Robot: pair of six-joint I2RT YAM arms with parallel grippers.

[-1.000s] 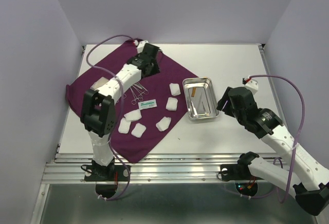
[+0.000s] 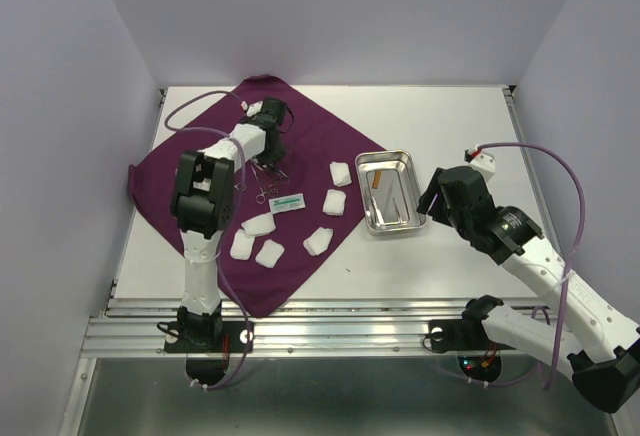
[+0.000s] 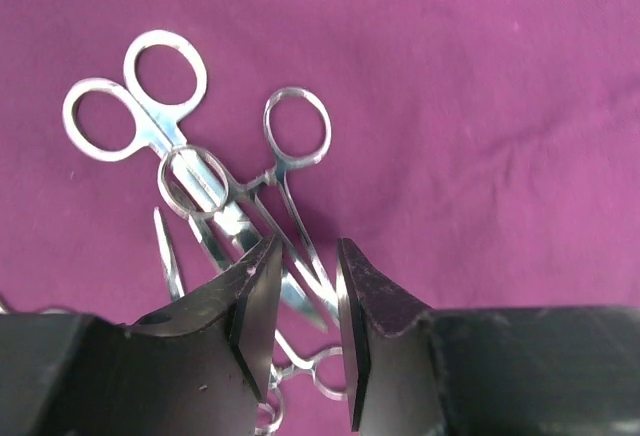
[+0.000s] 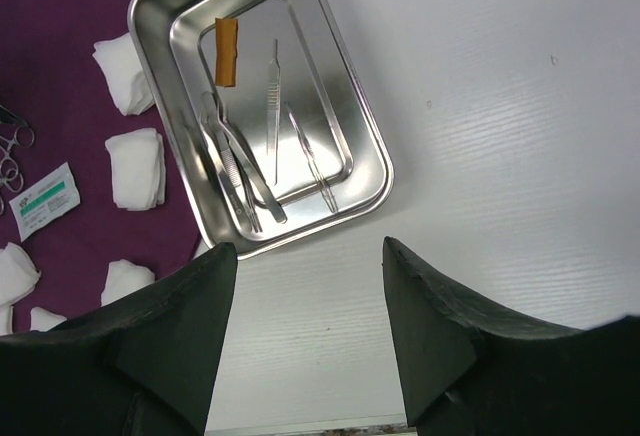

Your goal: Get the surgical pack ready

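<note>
My left gripper is low over a cluster of steel scissors point(image 3: 170, 136) and ring-handled clamps point(image 3: 296, 161) on the purple cloth point(image 3: 500, 136), its fingers part open around a clamp's shanks; whether they touch is unclear. My right gripper stands open beside the steel tray point(image 4: 370, 136). The tray holds several slim instruments, among them a scalpel handle point(image 4: 273, 106) and tweezers point(image 4: 255, 181), plus a small orange piece point(image 4: 226, 53).
Several white gauze pads point(image 2: 334, 203) and a green-striped packet point(image 2: 287, 203) lie on the cloth between the instruments and tray. The white table point(image 2: 470, 126) is clear behind and right of the tray.
My left gripper has moved left and lower, onto the pile of scissors and clamps. The right arm has shifted very slightly; the tray is unchanged.
</note>
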